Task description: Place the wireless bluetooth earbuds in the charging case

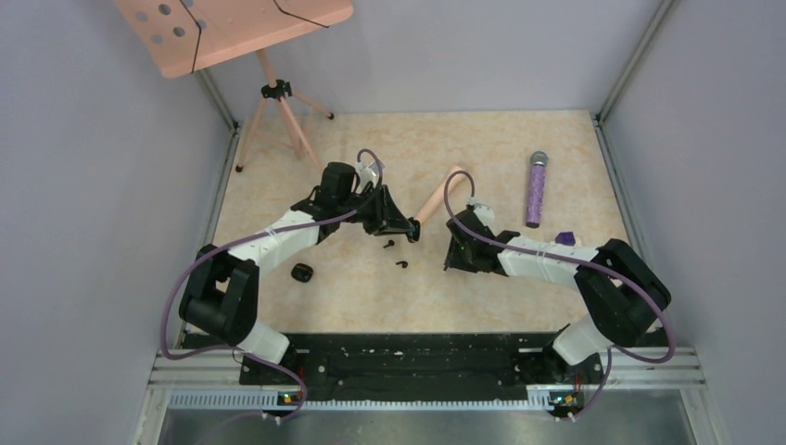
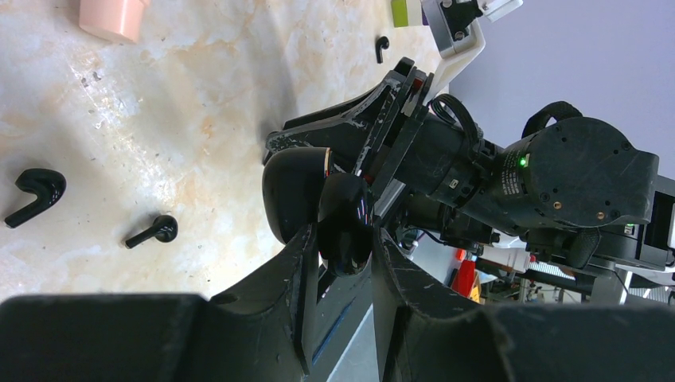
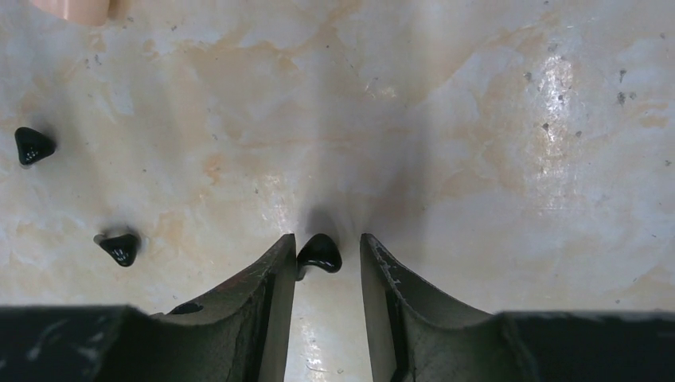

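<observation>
The black charging case (image 2: 290, 191), its lid raised, is held in my left gripper, seen in the top view above the table's middle (image 1: 412, 228). Three black earbuds lie loose on the table in the left wrist view: one (image 2: 44, 189) at left, another (image 2: 163, 228) nearer the case, and a third at the top near the green block. In the right wrist view a black earbud (image 3: 319, 253) lies at the left fingertip of my right gripper, whose fingers stand part open around it; two more lie farther left (image 3: 118, 248).
A pink cylinder (image 1: 438, 193) and purple microphone (image 1: 536, 190) lie toward the back. A small black object (image 1: 301, 272) sits left. A purple block (image 1: 565, 238) is at right. The front middle is clear.
</observation>
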